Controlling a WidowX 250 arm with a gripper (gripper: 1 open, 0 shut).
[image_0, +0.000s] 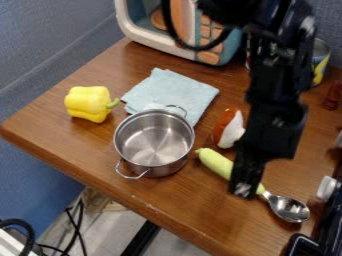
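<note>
My black gripper (245, 176) hangs low over the thick, pale yellow handle of a metal spoon, lying diagonally right of the steel pot (154, 144). Whether the fingers are open or shut on it is hard to tell. The metal spoon lies at the lower right, and a red-and-white item (229, 129) sits behind the arm.
A yellow pepper (88, 103) and a folded blue cloth (173, 92) lie at the left and back. A toy oven (140, 16), cans and small bottles line the back and right. The front left of the wooden table (147, 205) is clear.
</note>
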